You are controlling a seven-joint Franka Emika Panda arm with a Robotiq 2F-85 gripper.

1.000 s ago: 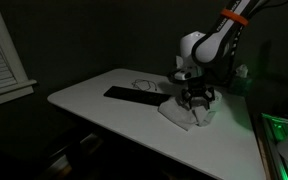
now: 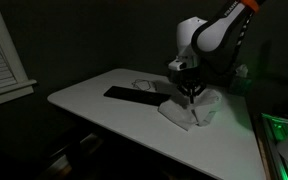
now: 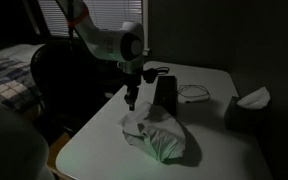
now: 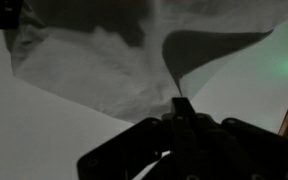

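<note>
A crumpled white cloth [image 2: 184, 115] lies on the right part of the white table in exterior view 1. Exterior view 2 shows the same cloth [image 3: 156, 135] bunched up on the near part of the table. My gripper [image 2: 192, 101] points down over the cloth with its fingers shut. In the wrist view, the cloth [image 4: 89, 75] spreads beyond the fingertips, and a dark fold narrows to a point right at the gripper. Whether a thin fold of cloth is pinched there cannot be made out.
A flat black object [image 2: 136, 95] lies behind the cloth, with a pale cable [image 3: 196, 94] near it. A tissue box [image 3: 246, 110] stands at the table's side. The room is dim.
My gripper has risen a little from low in the cloth, and its tip now shows higher. The cloth stays in about the same place on the table.
</note>
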